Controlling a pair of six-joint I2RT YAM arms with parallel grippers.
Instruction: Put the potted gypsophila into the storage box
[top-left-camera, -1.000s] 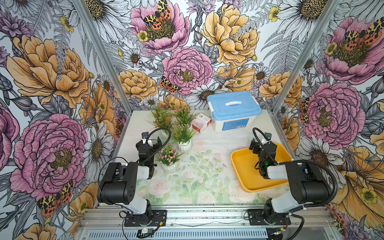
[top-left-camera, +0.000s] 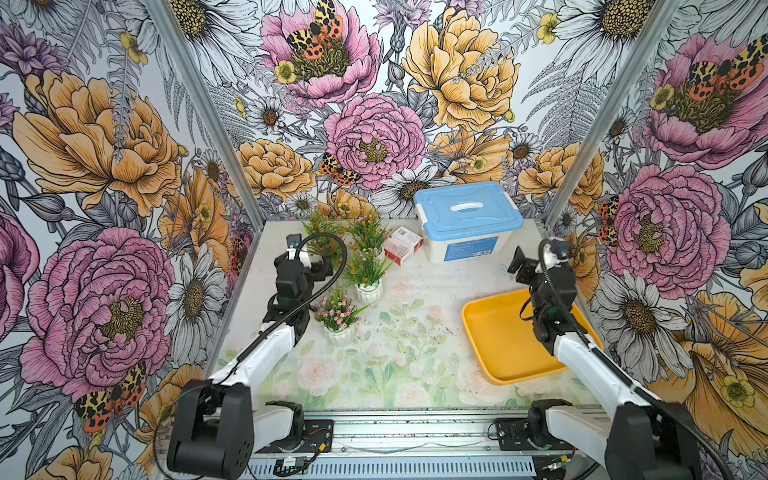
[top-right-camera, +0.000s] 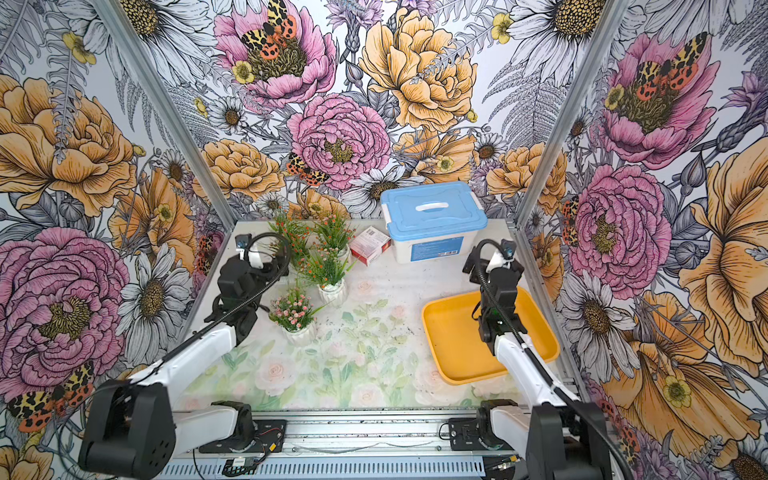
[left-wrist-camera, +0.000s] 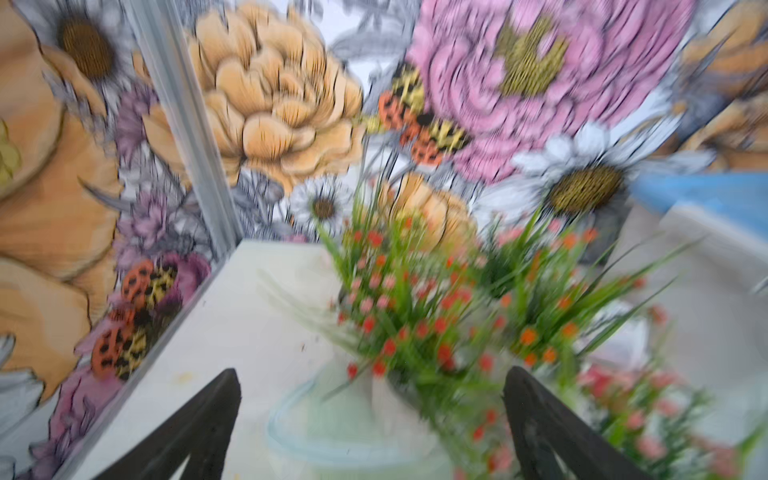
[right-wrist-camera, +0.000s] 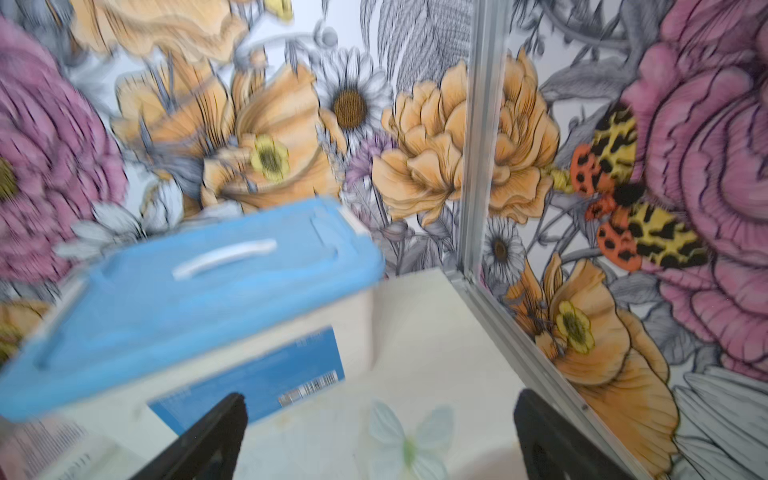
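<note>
Several potted plants with small pink, red and orange flowers stand left of centre: a pink-flowered one (top-left-camera: 337, 314) in front, a taller one (top-left-camera: 368, 272) behind it, others at the back. The storage box (top-left-camera: 469, 224), white with a blue lid on, stands at the back right. My left gripper is open, raised near the left side of the plants, nothing held; the left wrist view is blurred. My right gripper is open and empty, facing the storage box, above the right side of the table.
A red-and-white carton (top-left-camera: 403, 245) lies left of the storage box. A yellow tray (top-left-camera: 506, 356) sits at the front right below my right arm. The centre front of the table is clear; aluminium posts and patterned walls bound the back and sides.
Both arms have lifted and stretched forward from their folded pose, both grippers now higher and farther forward. The plants and storage box stand unchanged.
</note>
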